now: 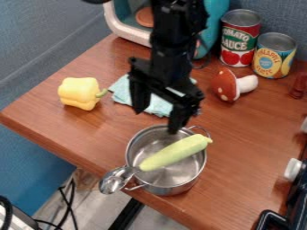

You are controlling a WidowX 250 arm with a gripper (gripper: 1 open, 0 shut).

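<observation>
My black gripper (156,106) hangs over the table above the far rim of a steel pot (166,182), its two fingers apart with nothing seen between them. A pale yellow-green corn-like vegetable (168,155) lies slantwise in the pot, reaching over its rim, beside a metal handle or utensil at the left. A yellow pepper (79,92) sits at the left of the table, and a light blue cloth (120,93) lies partly hidden behind the gripper.
A red mushroom toy (228,84), a tomato can (239,40) and a second can (274,58) stand at back right. A toy appliance (127,13) is at the back, a black appliance (285,207) at front right. The wooden table (72,126) is clear at left except for the yellow pepper.
</observation>
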